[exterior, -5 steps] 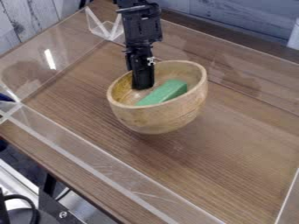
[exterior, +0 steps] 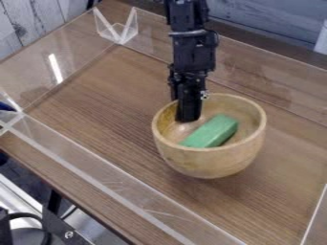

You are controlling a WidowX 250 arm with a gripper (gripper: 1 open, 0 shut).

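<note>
A black arm hangs down from the top centre to my gripper [exterior: 188, 105], which is shut on the back-left rim of a light wooden bowl [exterior: 224, 163] at the middle right of the table. A green block [exterior: 213, 130] lies tilted inside the bowl. The fingertips are partly hidden at the bowl's edge.
The wooden table [exterior: 102, 134] is mostly clear to the left and behind. A small clear V-shaped plastic piece [exterior: 118, 27] stands at the back left. The table's edge runs along the lower left, with dark objects beyond it.
The gripper and bowl have moved toward the right and nearer the front of the table, and more of the arm shows above the bowl. The green block remains inside.
</note>
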